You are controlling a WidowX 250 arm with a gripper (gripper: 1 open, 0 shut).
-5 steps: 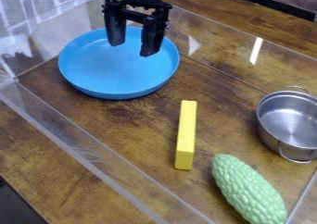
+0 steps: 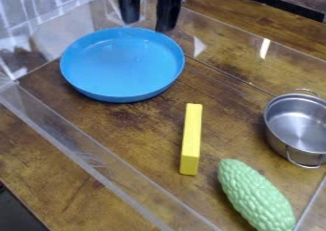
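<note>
At the top centre of the camera view, my black gripper [image 2: 149,15] hangs over the far edge of a blue round tray [image 2: 121,63], its fingers apart and nothing seen between them; its upper part is out of frame. A yellow rectangular bar [image 2: 192,139] lies on the wooden table right of centre. A green bumpy vegetable, like a toy bitter melon [image 2: 254,194], lies at the lower right.
A steel pot [image 2: 296,130] stands at the right edge. Clear barrier strips run along the left and back of the wooden table [image 2: 114,149]. The lower-left table area is bare.
My gripper has moved upward in the view, away from the middle of the blue tray, and is now partly cut off by the top edge. The objects have not visibly moved.
</note>
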